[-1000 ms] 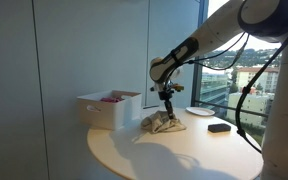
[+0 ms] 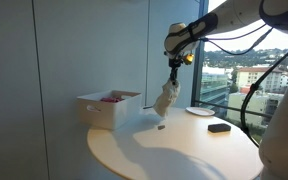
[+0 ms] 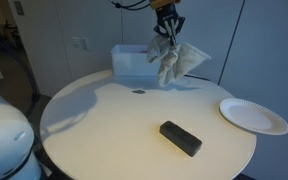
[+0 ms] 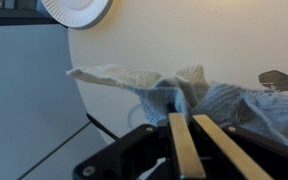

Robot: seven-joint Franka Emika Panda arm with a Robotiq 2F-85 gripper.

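A pale cloth hangs in loose folds from my gripper, above the round white table. In exterior view 2 the cloth spreads out below the gripper, in front of the white box. Seen from the wrist, the gripper is shut on the cloth, whose folds reach out to both sides of the fingers. The exact pinch point is hard to make out.
A white box with reddish things inside stands at the table's far side. On the table lie a white plate, a black block and a small dark flat piece. The front of the table is clear.
The cloth lay bunched on the table a second ago. My gripper has risen with it, and it now hangs stretched downward; the small dark piece shows on the table below.
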